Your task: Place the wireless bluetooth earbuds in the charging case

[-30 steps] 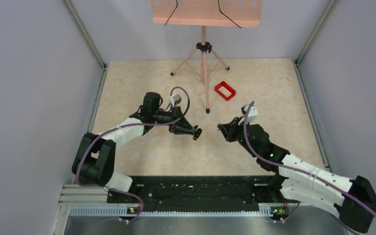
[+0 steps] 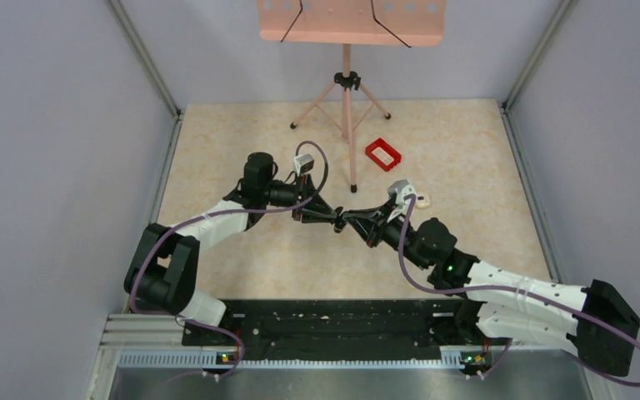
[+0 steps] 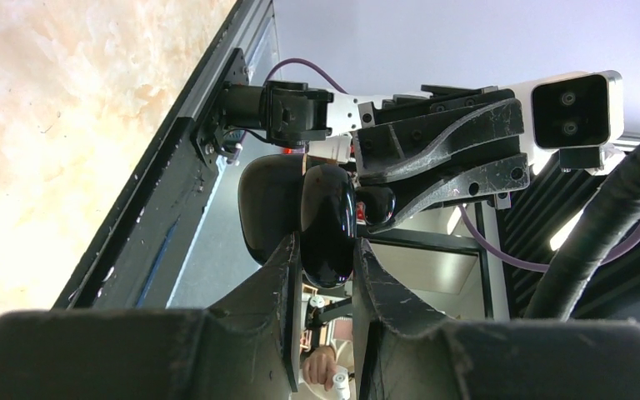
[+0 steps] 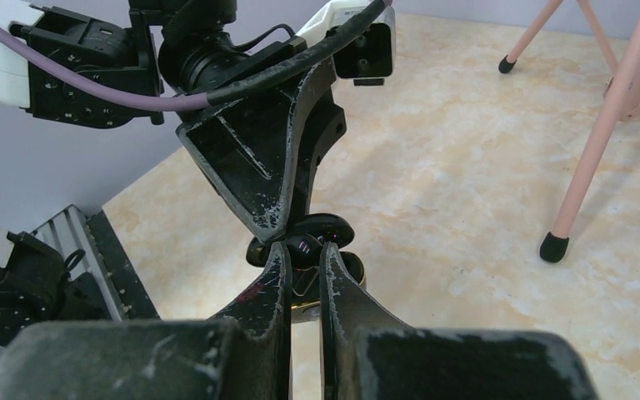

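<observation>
The black glossy charging case (image 3: 327,218) hangs above the table in my left gripper, which is shut on it; in the top view it appears as a dark shape (image 2: 338,222) at the middle. My right gripper is shut on a small dark earbud (image 4: 304,248) and is held right against the case. In the right wrist view the case's open lid shows behind the fingertips. Whether the earbud sits inside a slot I cannot tell, as fingers and case overlap.
A red box (image 2: 382,146) and a small white round item (image 2: 422,201) lie at the back right. A pink music stand (image 2: 352,150) stands at the back. The front and left of the table (image 2: 242,267) are clear.
My right gripper has moved left to meet the case. My left gripper and case have shifted slightly right and toward the back.
</observation>
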